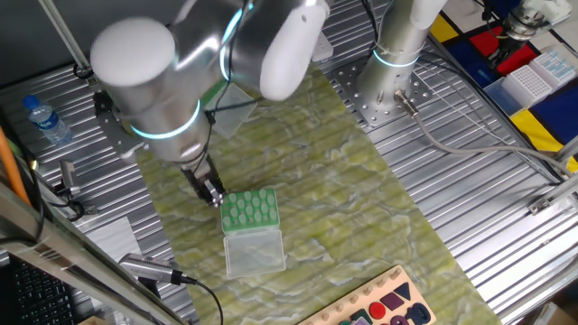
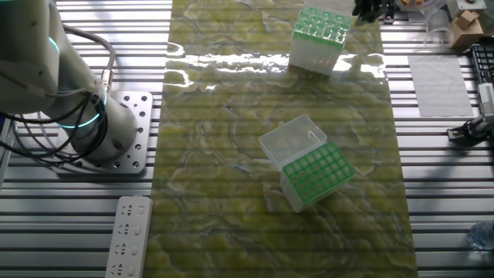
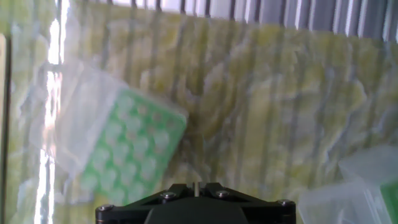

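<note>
A green rack (image 1: 250,208) filled with pale capped tubes sits in a clear box, its transparent lid (image 1: 256,253) laid open. My gripper (image 1: 215,196) hangs beside the rack's upper left corner, apparently above table height. In the wrist view the tube rack (image 3: 134,146) lies left of and beyond the fingertips, which meet in the middle with nothing visible between them; the gripper is shut. A second green rack (image 2: 318,172), with empty-looking holes, stands farther off in its own box with its clear lid (image 2: 293,141) open.
A wooden shape board (image 1: 375,302) lies at the near edge of the green marbled mat (image 1: 316,190). A corded device (image 1: 153,268) is at the left, near a water bottle (image 1: 47,120). My arm's base (image 1: 388,90) stands right of the mat. Mat between the boxes is clear.
</note>
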